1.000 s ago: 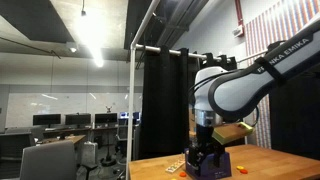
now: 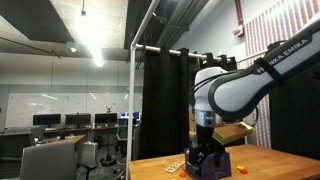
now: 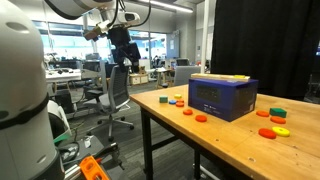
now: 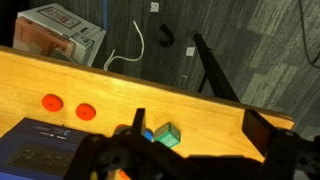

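My gripper is open, its fingers wide apart with nothing between them in the wrist view. Below it, at the table's edge, lies a green block (image 4: 167, 134) beside a small blue piece (image 4: 148, 135), partly hidden by the gripper. Two red discs (image 4: 86, 111) rest on the wood further left. A dark blue box (image 3: 223, 97) stands on the table, with a flat wooden piece (image 3: 221, 77) on top. Around it are red discs (image 3: 200, 118), a yellow disc (image 3: 281, 131) and another green block (image 3: 277, 112).
The wooden table (image 3: 230, 145) has clear room along its front. Beyond its edge in the wrist view is dark floor (image 4: 225, 50), with a cardboard box (image 4: 58, 28) and a cable. Office chairs (image 3: 115, 85) stand behind the table, and a black curtain (image 2: 165, 100) hangs there.
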